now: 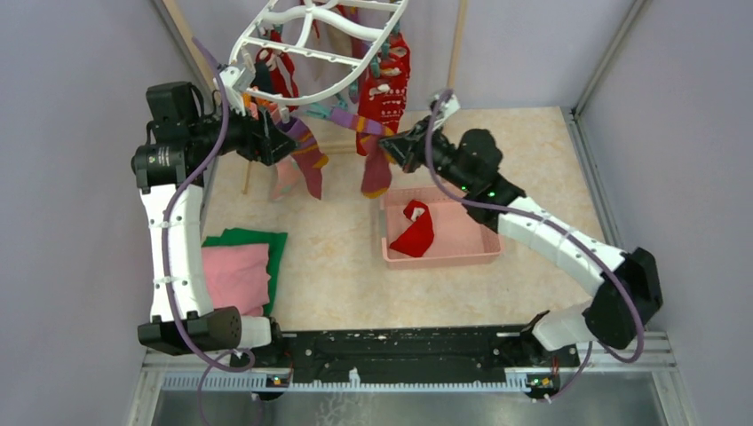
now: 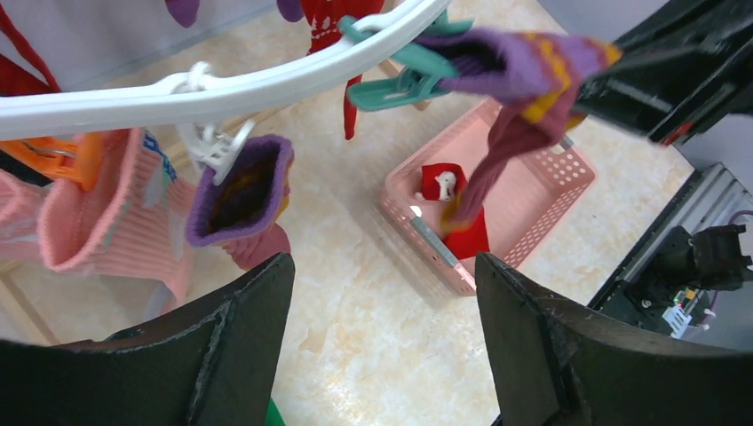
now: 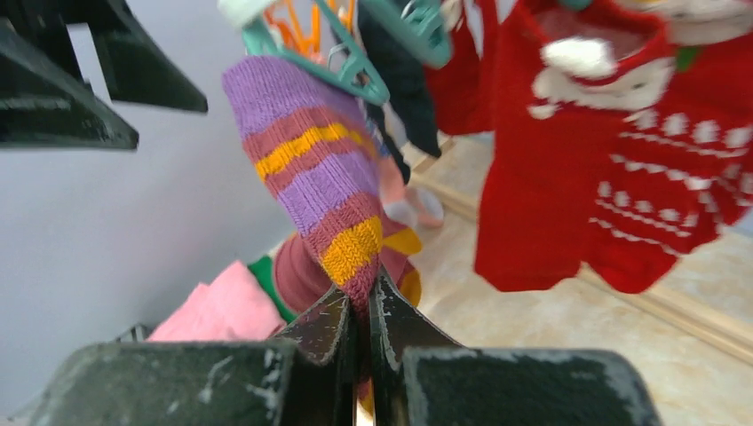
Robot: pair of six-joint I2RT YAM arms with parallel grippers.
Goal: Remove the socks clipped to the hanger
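Note:
A striped purple, maroon and yellow sock (image 3: 324,186) stretches from a teal clip on the white hanger to my right gripper, which is shut on it in the right wrist view. My left gripper is open and empty, beside the hanger at upper left in the top view. A second striped sock (image 1: 309,155) hangs near it. Red socks (image 3: 577,160), a dark one (image 3: 404,80) and pink ones (image 2: 133,222) also hang from clips.
A pink bin (image 1: 453,253) holding a red item (image 1: 413,235) sits below the right arm. Pink (image 1: 235,275) and green (image 1: 266,240) cloths lie at left. The table's front middle is clear. A wooden stand is behind the socks.

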